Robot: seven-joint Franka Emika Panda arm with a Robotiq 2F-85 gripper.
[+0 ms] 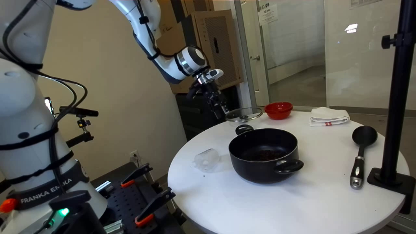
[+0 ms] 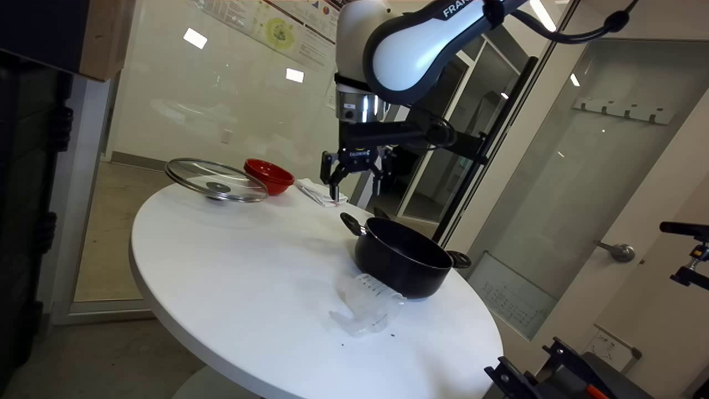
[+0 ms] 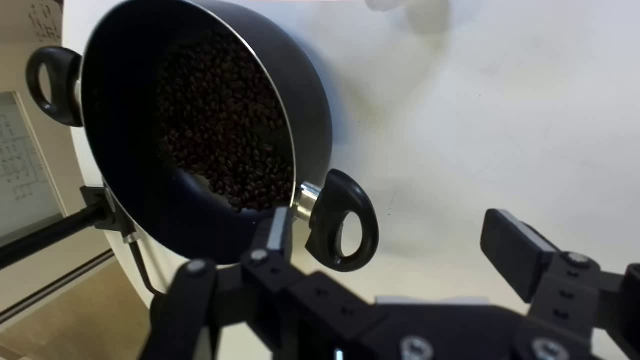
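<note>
A black two-handled pot [image 1: 253, 167] stands upright on the white round table, with dark brown beans [image 3: 222, 120] covering part of its floor. On its side next to the pot lies a clear plastic measuring cup [image 2: 372, 302]. My gripper [image 2: 355, 194] is raised above the table, its fingers wide apart and nothing between them. In the wrist view, the gripper has its left finger overlapping the pot's rim and one pot handle [image 3: 345, 222] showing between the fingers. The glass lid [image 1: 243, 114] rests near the far table edge.
Red bowls [image 1: 279, 110] and a folded white towel [image 1: 329, 116] sit along the back. A black ladle [image 1: 360, 156] lies at the right, near a black stand [image 1: 391, 175]. The table's front [image 1: 273, 206] is clear.
</note>
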